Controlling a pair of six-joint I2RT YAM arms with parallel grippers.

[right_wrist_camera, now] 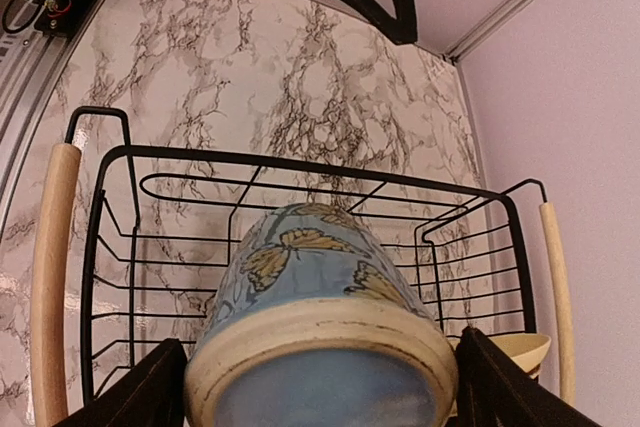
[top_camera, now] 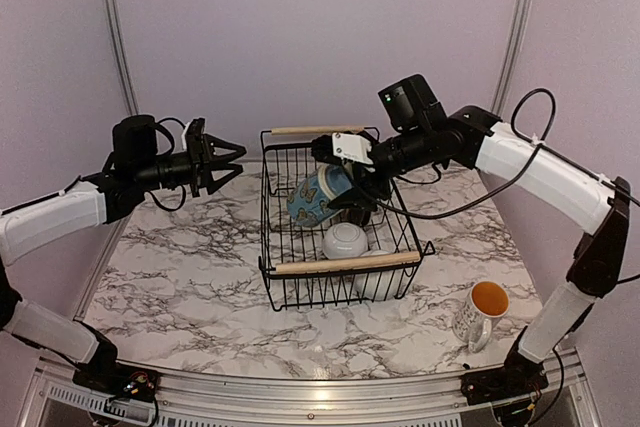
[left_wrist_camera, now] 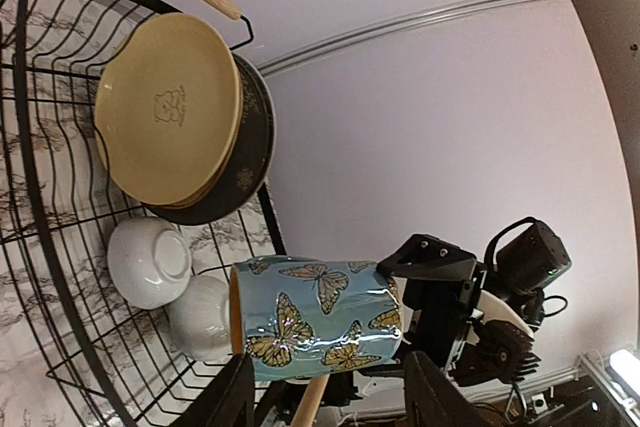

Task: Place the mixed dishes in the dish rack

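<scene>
A blue butterfly mug [top_camera: 318,195] [left_wrist_camera: 310,317] [right_wrist_camera: 310,267] is tilted over the wire dish rack [top_camera: 330,265], held at one end in my right gripper [top_camera: 355,192]. My left gripper [top_camera: 228,163] stands open to the left of the rack, nothing between its fingers. In the rack are a white bowl [top_camera: 344,241] [left_wrist_camera: 140,262], another white dish [left_wrist_camera: 200,317], and cream plates [left_wrist_camera: 165,107] with a dark one [left_wrist_camera: 255,137] behind them.
A white patterned mug [top_camera: 472,317] with an orange inside stands on the marble counter at the front right. The counter left of the rack is clear.
</scene>
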